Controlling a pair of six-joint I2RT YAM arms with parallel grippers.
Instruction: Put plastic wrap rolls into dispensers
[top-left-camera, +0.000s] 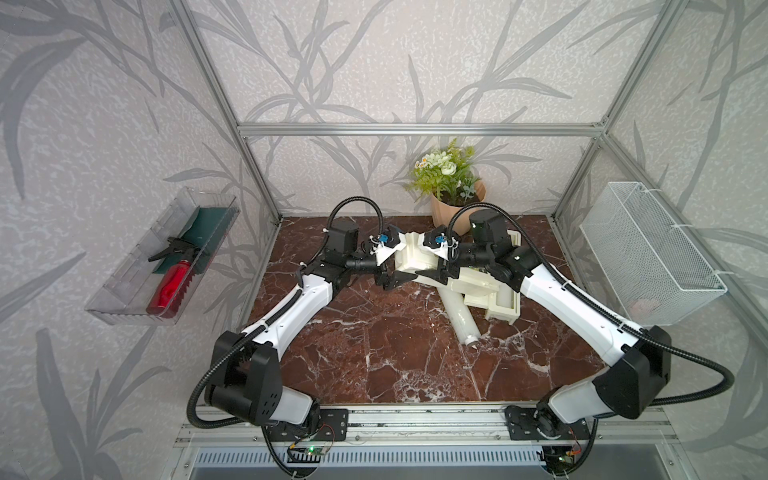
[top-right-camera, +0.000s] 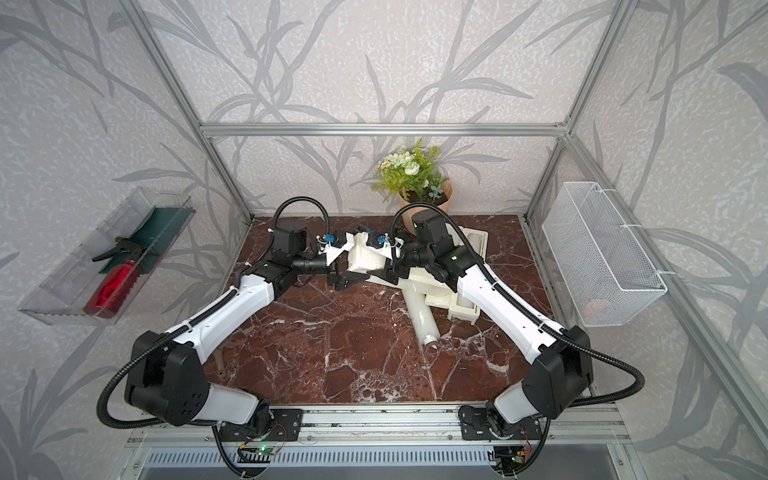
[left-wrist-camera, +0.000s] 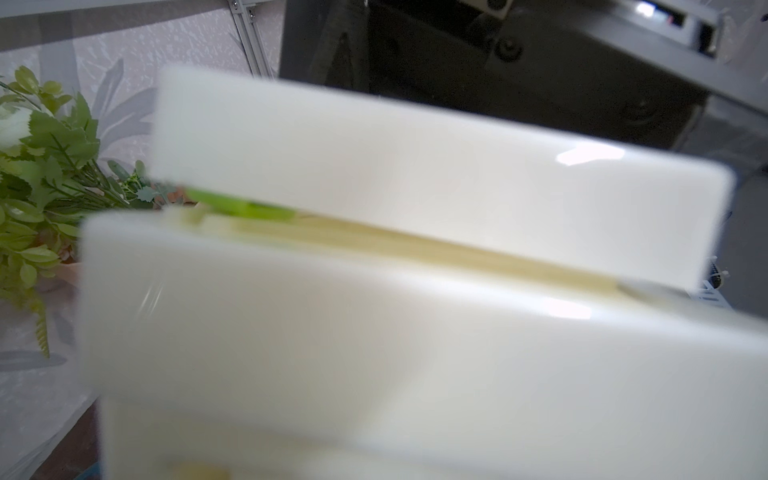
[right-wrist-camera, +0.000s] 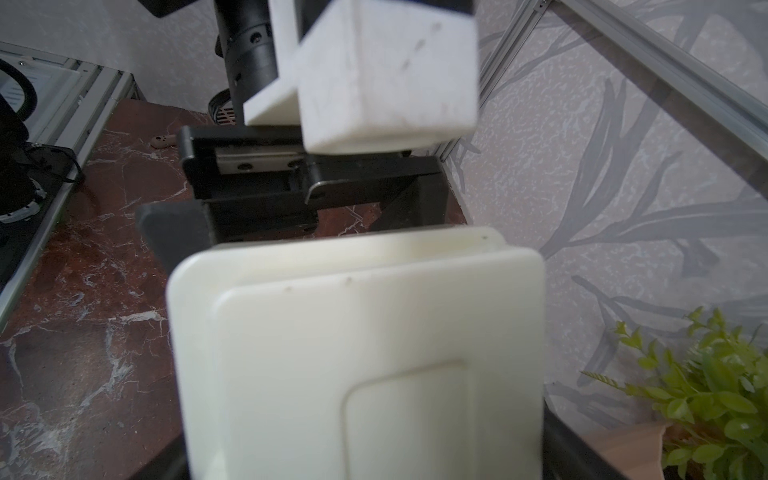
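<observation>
An off-white dispenser (top-left-camera: 416, 254) is between my two grippers above the table. In the left wrist view its lid part (left-wrist-camera: 432, 176) lies tilted over its body (left-wrist-camera: 384, 344), with a narrow gap and a bit of green between them. My left gripper (top-left-camera: 397, 280) stands open at its left end; the right wrist view shows that gripper's dark fingers (right-wrist-camera: 172, 232) spread apart. At the other end my right gripper (top-left-camera: 440, 274) is open, its dark fingers (right-wrist-camera: 569, 448) on either side of the dispenser. A whitish wrap roll (top-left-camera: 458, 316) lies on the table below.
More off-white dispenser parts (top-left-camera: 480, 286) lie under and behind the right arm. Behind them stands a potted plant (top-left-camera: 448, 180). A wire basket (top-left-camera: 652, 248) hangs at right, a clear bin (top-left-camera: 120, 292) at left. The table's front and left are clear.
</observation>
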